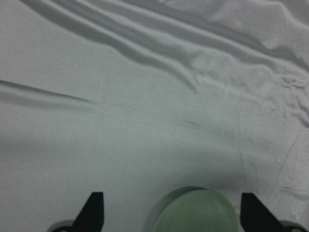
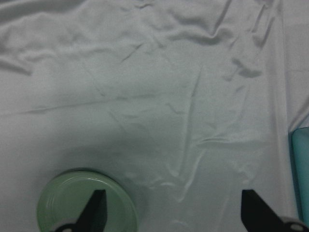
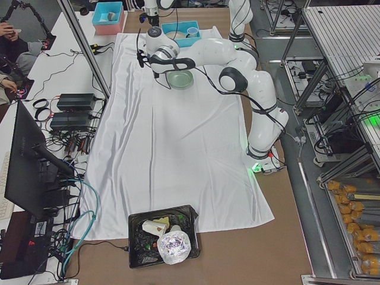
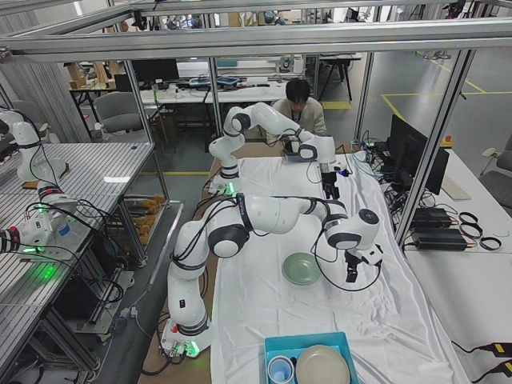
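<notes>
The green plate [image 4: 302,269] lies on the white cloth, also visible in the left wrist view [image 1: 195,215] and right wrist view [image 2: 82,203]. My left gripper [image 4: 330,186] hangs over the cloth beyond the plate, open with the plate's edge visible between its fingers. My right gripper [image 4: 358,264] is raised beside the plate, open, with the plate partly below it at the lower left of its wrist view.
A blue bin [image 4: 276,344] with a beige plate [image 4: 322,368] and a cup [image 4: 280,370] sits at one end of the cloth. A black crate [image 3: 142,249] stands at the other. Much of the cloth is clear. A person [image 4: 298,108] is behind the cell.
</notes>
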